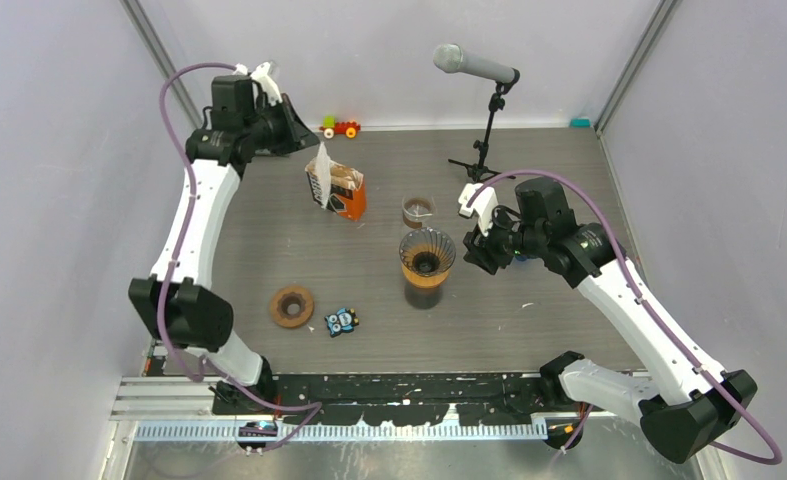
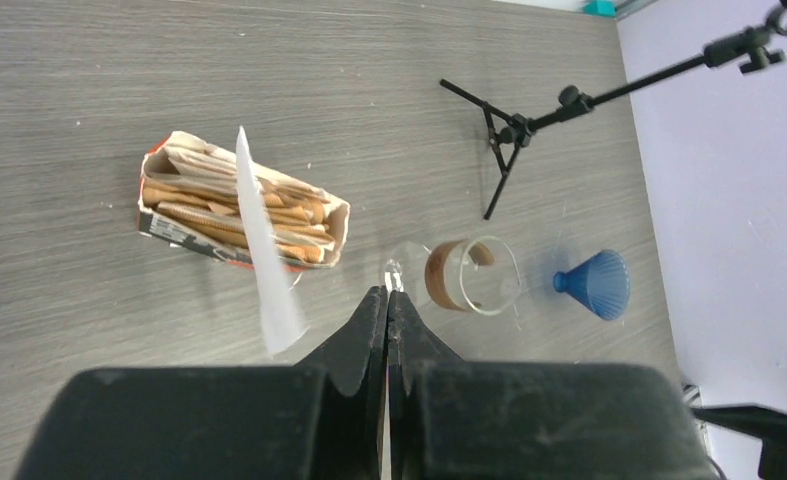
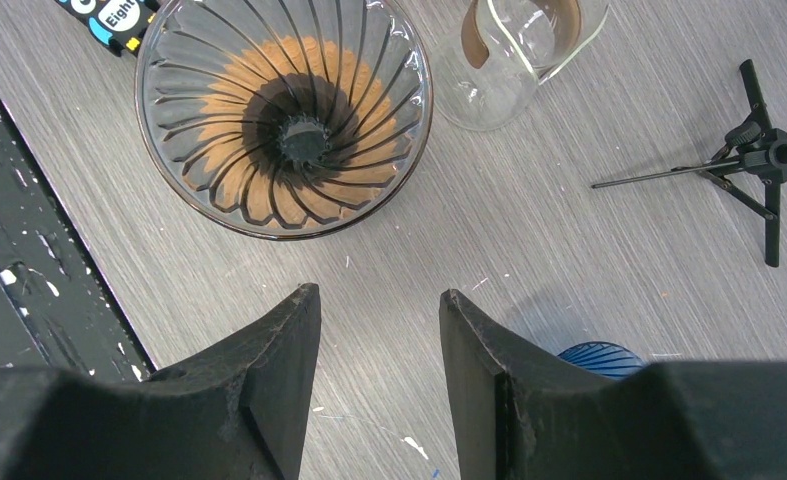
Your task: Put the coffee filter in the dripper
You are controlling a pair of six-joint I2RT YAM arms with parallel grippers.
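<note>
My left gripper [image 1: 318, 141] is up at the back left, near the box of filters [image 1: 345, 196]. In the left wrist view its dark fingers [image 2: 354, 345] are shut, with no filter showing between the tips. A white paper filter [image 2: 263, 250] appears edge-on over the box, blurred at its near end and apart from those tips. The smoky ribbed dripper [image 1: 427, 251] stands upright at mid-table, and no paper shows inside it. To its right, my right gripper is open, nothing between its fingers; the dripper [image 3: 285, 60] lies beyond them.
Behind the dripper is a glass beaker [image 1: 417, 210]. A microphone stand [image 1: 483, 145] rises at the back, and a blue cone [image 2: 599, 284] lies to the right. A brown ring [image 1: 292, 306] and small blue toy [image 1: 341, 321] sit at the front left.
</note>
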